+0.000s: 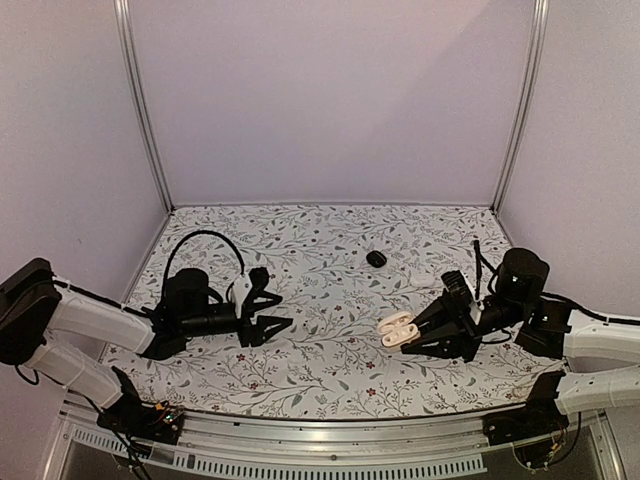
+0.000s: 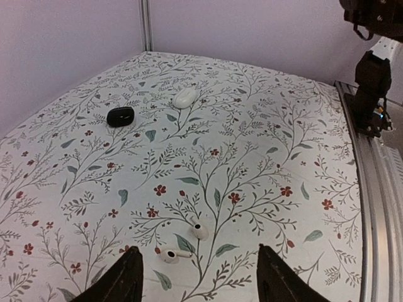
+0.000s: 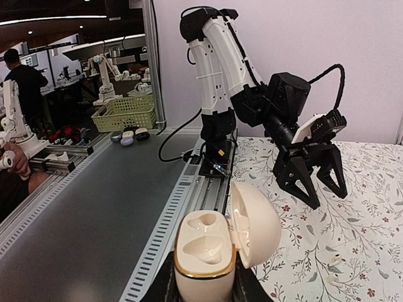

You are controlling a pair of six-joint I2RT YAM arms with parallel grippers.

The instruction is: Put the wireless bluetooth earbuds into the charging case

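Note:
My right gripper (image 1: 425, 338) is shut on the open white charging case (image 1: 398, 330), held above the table at right; in the right wrist view the case (image 3: 204, 248) shows its raised lid and empty wells. My left gripper (image 1: 278, 315) is open, low over the left of the table. Two white earbuds, one upper (image 2: 199, 230) and one lower (image 2: 170, 255), lie on the floral surface between and beyond its fingertips in the left wrist view.
A small black object (image 1: 376, 258) lies at the back centre-right, with a white oval object (image 2: 185, 97) farther right. The middle of the table (image 1: 320, 280) is clear except for the two white earbuds.

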